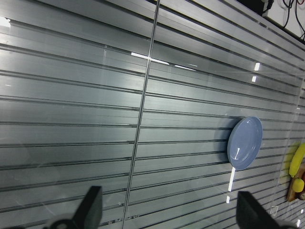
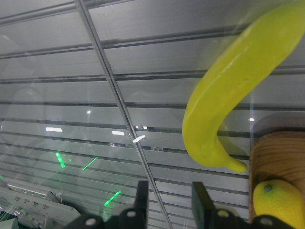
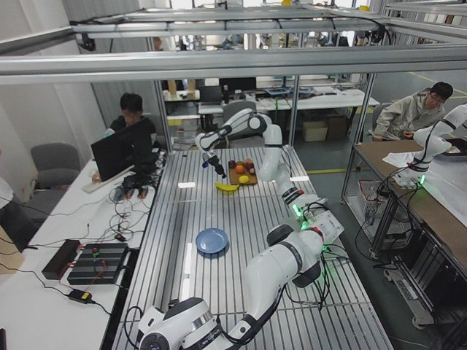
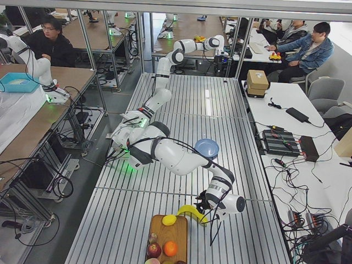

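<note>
A yellow banana (image 2: 228, 95) lies on the slatted metal table beside a wooden board (image 4: 159, 225) holding a lemon (image 2: 279, 200), an orange (image 4: 170, 248) and other fruit. My right gripper is close over the table by the banana, fingers apart with nothing between them. A blue plate (image 1: 245, 142) rests mid-table, apart from the banana. My left gripper is high over bare table, its dark fingertips wide apart and empty, with the plate off to its right in the left wrist view.
The slatted table (image 3: 175, 219) is largely clear around the plate. A white side table (image 4: 291, 99) with electronics and cables runs along one edge. Metal frame posts and a neighbouring workstation with another arm surround the table.
</note>
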